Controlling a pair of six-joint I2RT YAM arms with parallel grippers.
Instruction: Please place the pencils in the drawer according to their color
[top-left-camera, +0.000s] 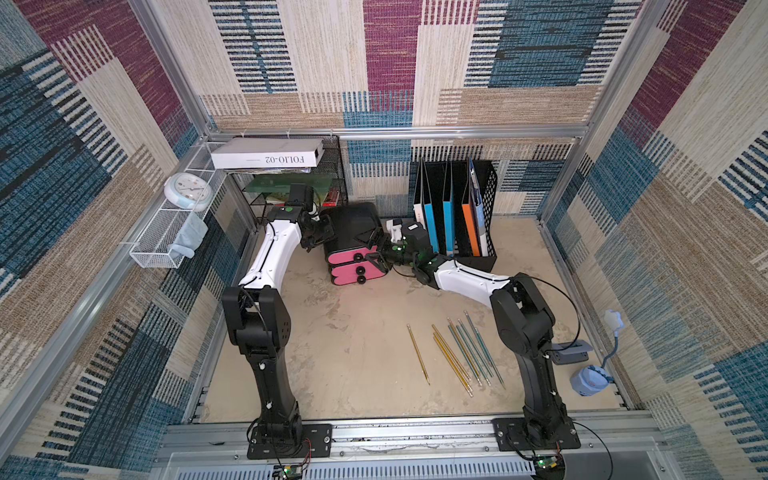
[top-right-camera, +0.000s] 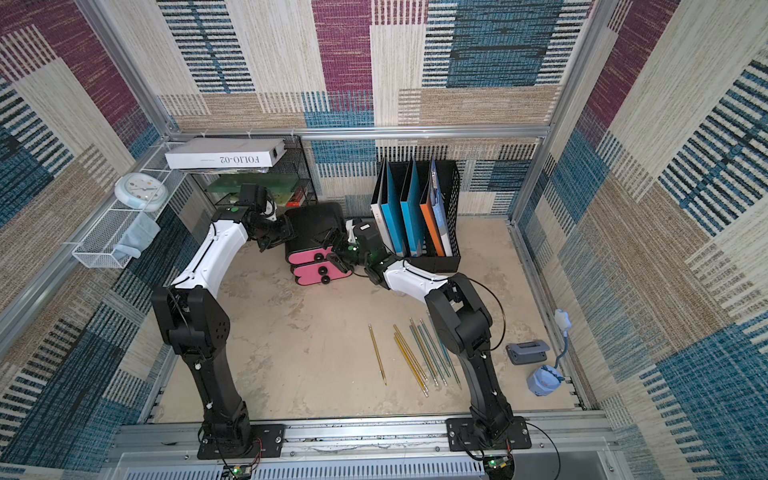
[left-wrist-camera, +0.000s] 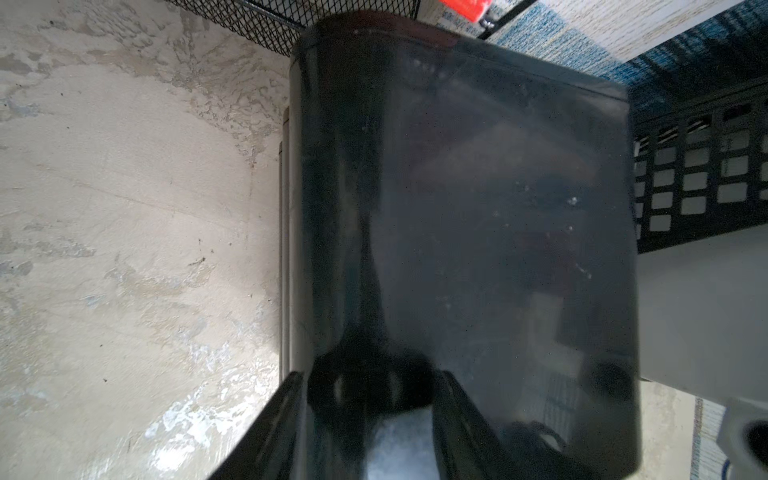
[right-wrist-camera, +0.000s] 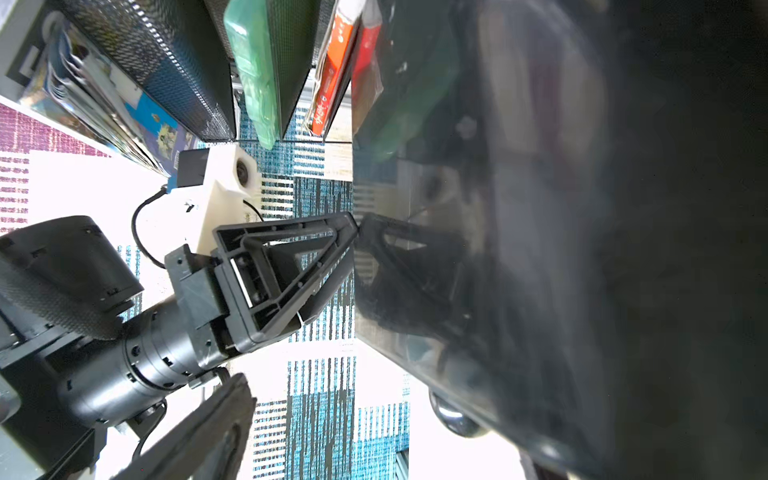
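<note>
The black drawer cabinet (top-left-camera: 352, 224) has two pink drawers (top-left-camera: 345, 274) with dark knobs, both pushed in; their contents are hidden. My right gripper (top-left-camera: 374, 249) is open by the front right of the upper drawer. At the cabinet's upper left my left gripper (top-left-camera: 325, 231) is open; in the right wrist view its fingers (right-wrist-camera: 280, 264) appear to meet the cabinet's top edge. On the table lie one lone yellow pencil (top-left-camera: 417, 354), several more yellow pencils (top-left-camera: 453, 364) and several teal pencils (top-left-camera: 484, 349) to their right.
Behind on the right stands a black file holder (top-left-camera: 480, 261) with folders. A wire rack (top-left-camera: 340, 172) is at the back left. A stapler (top-right-camera: 528, 352) and a blue lamp (top-right-camera: 545, 380) sit far right. Front left of the table is clear.
</note>
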